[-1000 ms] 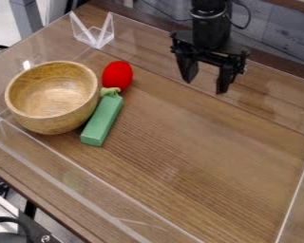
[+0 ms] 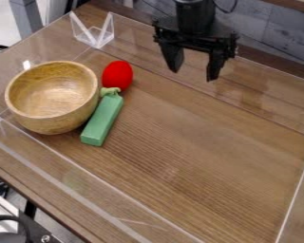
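Observation:
My gripper [image 2: 196, 59] hangs at the top centre of the camera view, dark, above the back of the wooden table, with two prongs pointing down and apart. Below and to the left lie a red oval object [image 2: 118, 74], a green bar-shaped object [image 2: 102, 121] with a lighter tip, and a wooden bowl [image 2: 50, 112]. Nothing clearly shows between the prongs.
A small clear plastic or wire holder [image 2: 94, 30] stands at the back left. The table [image 2: 205, 161] is bare across its middle, front and right. Its left edge runs along the frame's left side, with cables beyond.
The gripper has shifted a little left and upward since a second ago. The objects on the table have not moved.

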